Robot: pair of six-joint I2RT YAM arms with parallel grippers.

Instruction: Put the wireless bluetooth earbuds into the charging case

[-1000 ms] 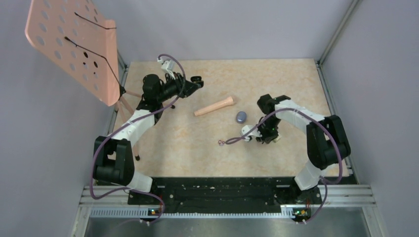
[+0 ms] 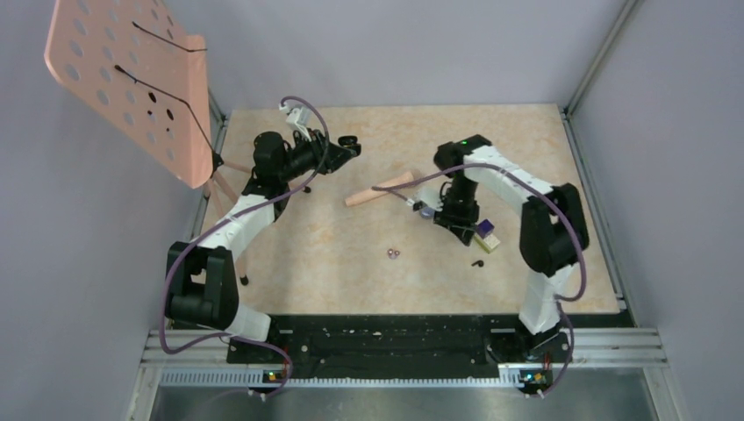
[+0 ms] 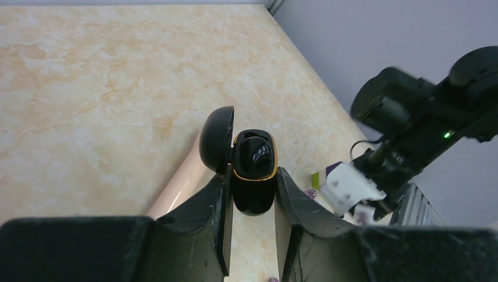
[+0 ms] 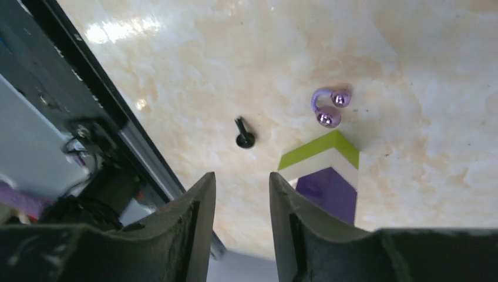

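My left gripper [image 2: 344, 151] holds the black charging case [image 3: 253, 170], lid raised, clamped between its fingers above the table's back left. My right gripper [image 2: 461, 230] hovers over the right part of the table, motion-blurred in the top view; its fingertips [image 4: 199, 188] are parted with nothing visible between them. Below it a small black earbud [image 4: 245, 138] lies on the table [image 4: 411, 147], beside a block of purple, white and green [image 4: 326, 182]. In the top view that earbud [image 2: 478, 263] sits nearer the front than the block.
A pink flashlight [image 2: 377, 190] lies mid-table. A purple bead-ended object [image 4: 329, 117] lies left of the block in the top view. A pink perforated board [image 2: 132, 88] stands at the left. The back right of the table is clear.
The right arm has swung toward the back and its gripper has risen, uncovering the black earbud and the coloured block. The left arm and the case have not moved.
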